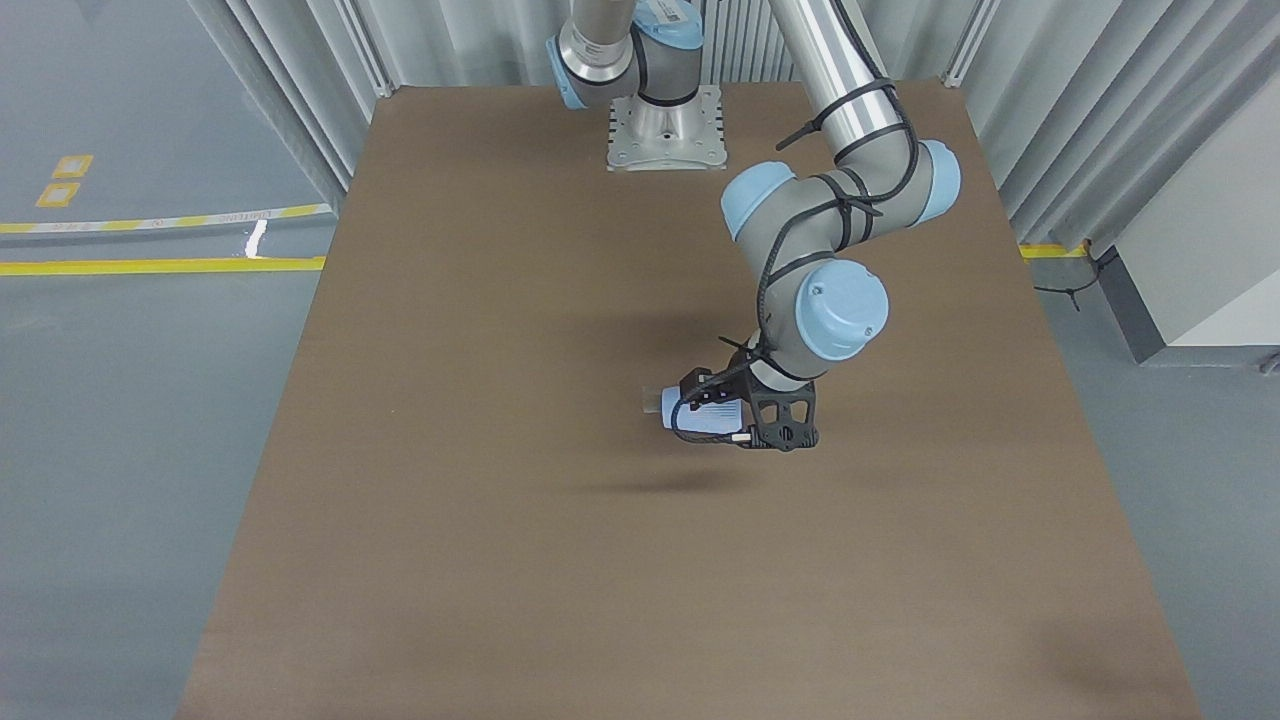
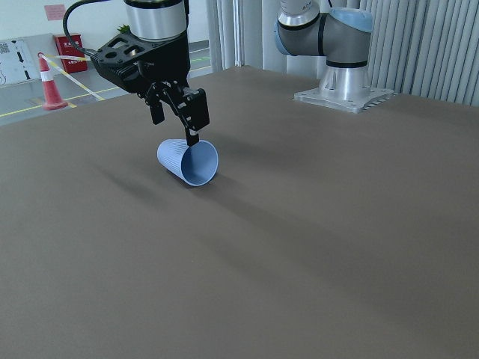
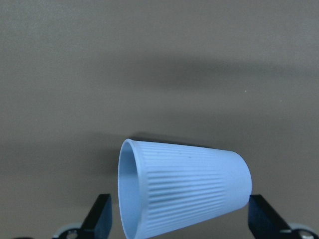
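A light blue ribbed paper cup (image 1: pixel 702 415) lies on its side on the brown table (image 1: pixel 480 504). The left view shows the cup (image 2: pixel 174 158) with its open end toward that camera. My black gripper (image 2: pixel 174 123) is just above it, tilted, with its fingers apart and empty. In the wrist view the cup (image 3: pixel 184 189) lies between the two fingertips, open end to the left, its base close to the right finger (image 3: pixel 263 219); whether they touch I cannot tell. From the front, the gripper hides part of the cup.
My arm (image 2: pixel 344 63) stands on a base plate at the table's back. The rest of the tabletop is clear. Beyond its edges are floor, curtains and, in the left view, a traffic cone (image 2: pixel 51 90).
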